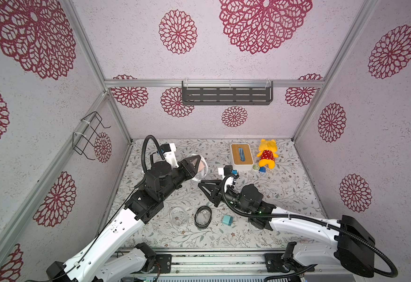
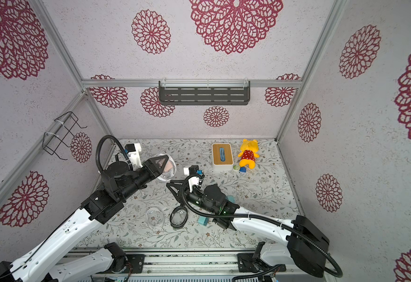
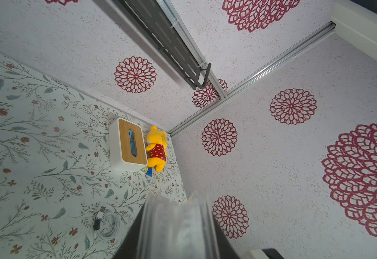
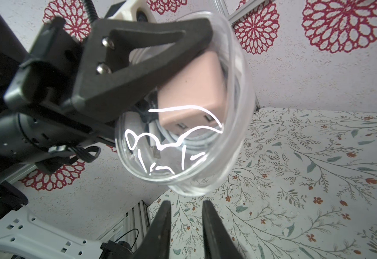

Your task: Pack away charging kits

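My left gripper (image 1: 198, 165) is shut on the wall of a clear round container (image 1: 205, 167), holding it tilted in the air. Through its clear side, the right wrist view shows a pink charger block (image 4: 192, 92) and coiled pale cable (image 4: 199, 141) inside. One black left finger (image 4: 162, 64) lies across the container's mouth and the block. My right gripper is open just below and apart from the container, nothing between its fingers. On the mat are a clear round piece (image 1: 178, 217), a black-rimmed oval item (image 1: 203, 217) and a teal block (image 1: 227, 220).
At the back right stand a white-rimmed box (image 1: 241, 166) with a blue item (image 1: 241, 154) on its wooden top, and a yellow bear (image 1: 267, 153). A coiled white cable (image 3: 108, 225) lies on the mat. On the right side of the mat, small blue and green items lie by the bear.
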